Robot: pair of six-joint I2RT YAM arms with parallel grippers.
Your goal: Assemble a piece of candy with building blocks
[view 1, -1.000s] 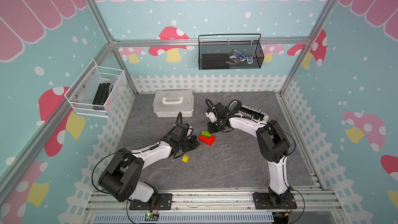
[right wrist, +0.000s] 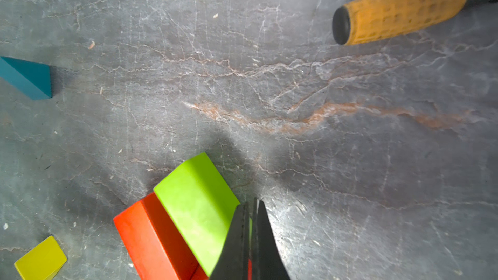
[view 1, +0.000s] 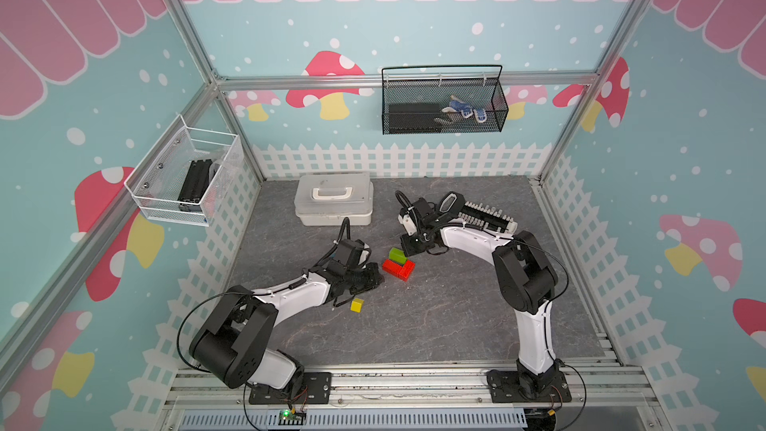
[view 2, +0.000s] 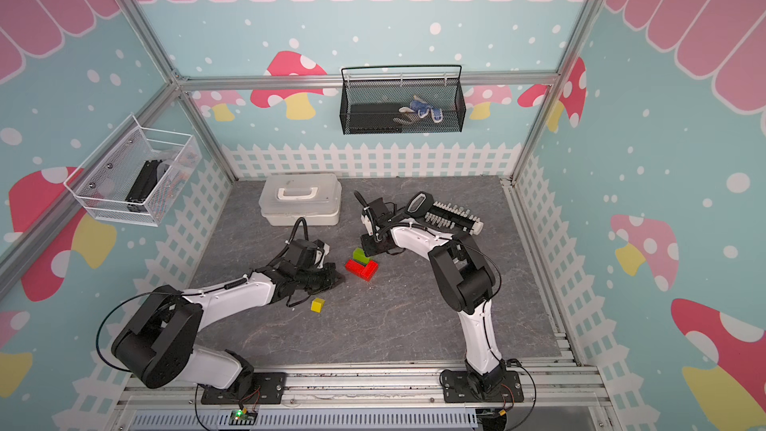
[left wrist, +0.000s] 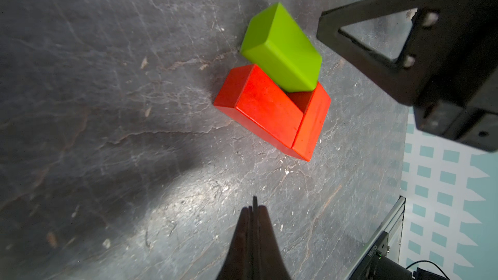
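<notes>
Two red blocks (left wrist: 269, 111) meet at an angle on the grey tabletop, forming an L. Against their inner side lies a green block (left wrist: 285, 49), close to the longer red one; whether it rests fully flat is unclear. In the right wrist view the shut tips of my right gripper overlap the green block's right edge, with nothing seen between them. My left gripper, also shut and empty, points down over bare table, apart from the red blocks. A yellow block (view 1: 356, 305) lies near the left arm. At the right wrist view's left edge is a teal wedge (right wrist: 31, 77).
A clear-lidded storage box (view 1: 334, 199) stands at the back left. Behind the right arm is a dark-and-white rack (view 1: 486, 218). A yellow-handled tool (right wrist: 404, 9) lies near the right gripper. The table's front right is open.
The green block has stayed in place, against the red blocks. Both arms have stayed nearly still.
</notes>
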